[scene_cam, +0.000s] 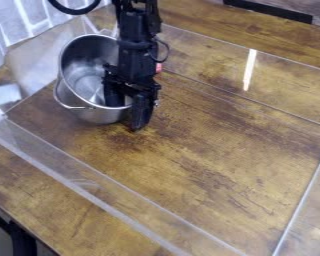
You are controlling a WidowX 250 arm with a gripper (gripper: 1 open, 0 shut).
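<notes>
A silver metal pot [85, 70] sits tilted on the wooden table at the upper left, a thin wire handle hanging at its lower left. The black robot arm reaches down from the top, and its gripper [131, 108] is at the pot's right side, partly over and inside its rim. Whether the fingers are open or shut on the rim cannot be made out, as they are dark and overlap.
A small red object [159, 68] is partly hidden behind the arm. Clear plastic walls or sheets border the wooden surface [216, 160], whose middle and right are free.
</notes>
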